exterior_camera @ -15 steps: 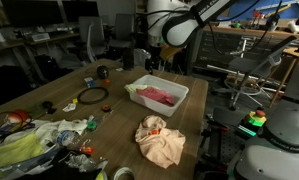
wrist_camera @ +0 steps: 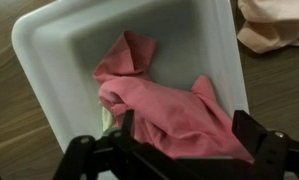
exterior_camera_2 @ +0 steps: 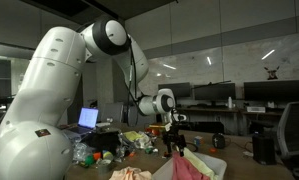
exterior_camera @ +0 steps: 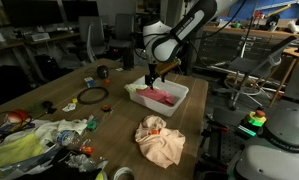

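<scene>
In the wrist view a pink cloth [wrist_camera: 164,112] lies crumpled in a white bin [wrist_camera: 224,60]. My gripper is open above it, its two dark fingers spread at the lower edge of that view, with no cloth seen clamped between them. From exterior view 1, the gripper [exterior_camera: 157,82] points down over the bin [exterior_camera: 141,98], near its back side. The pink cloth [exterior_camera: 161,96] shows inside, and a pale green cloth [exterior_camera: 131,88] hangs over the left end.
A peach cloth [exterior_camera: 164,148] is spread on the table in front of the bin. Left of it lie small clutter, a black cable coil [exterior_camera: 91,95] and a heap of bags [exterior_camera: 24,145]. A black speaker [exterior_camera_2: 263,148] and monitors stand behind.
My arm has come down and somewhat to the left, bringing the gripper from above the bin to close over the pink cloth. The bin and cloths look unmoved.
</scene>
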